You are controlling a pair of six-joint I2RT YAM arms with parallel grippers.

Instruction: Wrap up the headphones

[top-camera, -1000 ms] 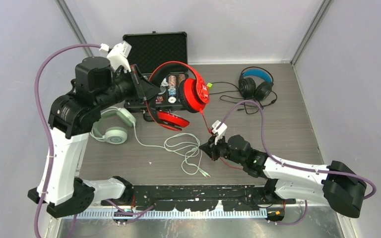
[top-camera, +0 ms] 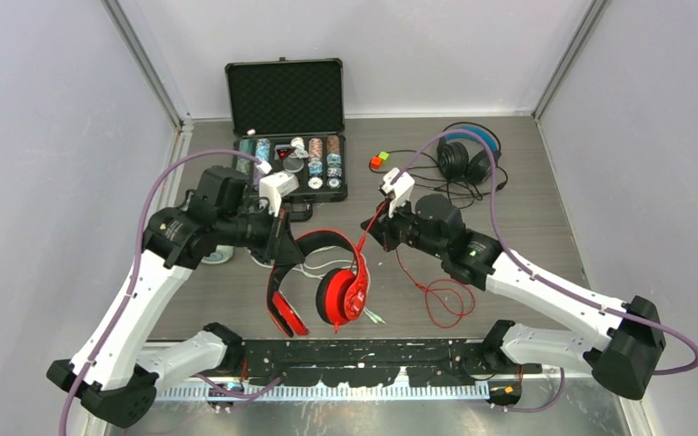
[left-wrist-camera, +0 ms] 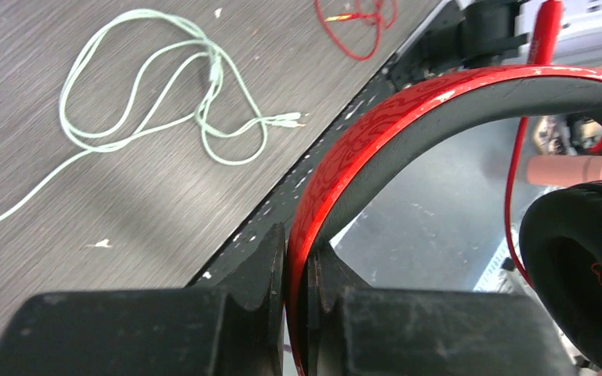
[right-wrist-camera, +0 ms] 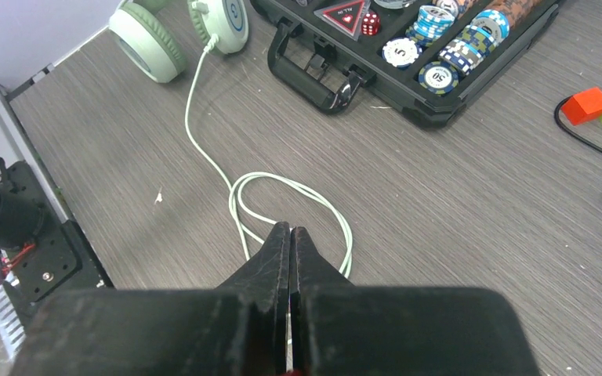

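Observation:
The red headphones (top-camera: 349,289) hang in the air at front centre, with my left gripper (top-camera: 289,252) shut on their headband. In the left wrist view the glossy red band (left-wrist-camera: 345,160) runs between the fingers, and a black ear cushion (left-wrist-camera: 584,262) shows at right. From one earcup the red cable (top-camera: 370,226) goes up to my right gripper (top-camera: 374,227), which is shut on it. Only a speck of red shows at the bottom of the right wrist view. Beyond that gripper, loose red cable (top-camera: 451,304) trails down to a loose coil on the table.
Pale green headphones (right-wrist-camera: 145,43) lie at left, their pale cable (left-wrist-camera: 137,133) looped under the red pair. An open poker chip case (top-camera: 286,91) stands at the back. Black-blue headphones (top-camera: 468,163) and small coloured blocks (top-camera: 377,162) lie back right.
My left gripper has brought the red headphones down toward the front edge, and they have turned.

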